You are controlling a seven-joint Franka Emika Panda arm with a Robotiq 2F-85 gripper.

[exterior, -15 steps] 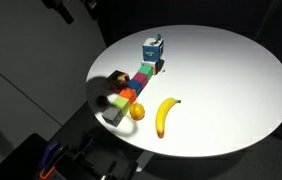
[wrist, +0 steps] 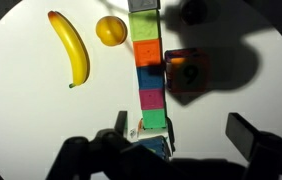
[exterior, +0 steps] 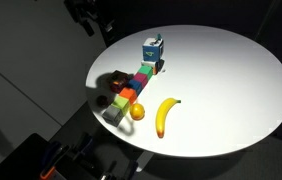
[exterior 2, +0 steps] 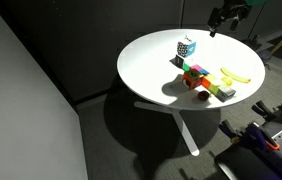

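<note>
My gripper stands open in the wrist view, its two dark fingers wide apart with nothing held between them. It hangs well above the round white table, seen at the upper left in exterior view 1 and at the top right in exterior view 2. Below lies a straight row of coloured cubes: grey, lime, an orange cube (wrist: 148, 53), blue, a magenta cube (wrist: 152, 99) and a green cube (wrist: 154, 119). A blue-and-white box (exterior: 153, 49) stands by the green end, partly hidden by the gripper in the wrist view.
Beside the row sits a larger red numbered block (wrist: 188, 71). A dark round object (exterior: 102, 101) lies near the edge. Across the row are a small orange fruit (exterior: 137, 111) and a banana (exterior: 163, 117). Much of the white table (exterior: 231, 85) is bare.
In exterior view 1 my gripper has moved right and slightly down over the last second. The things on the table have stayed where they were.
</note>
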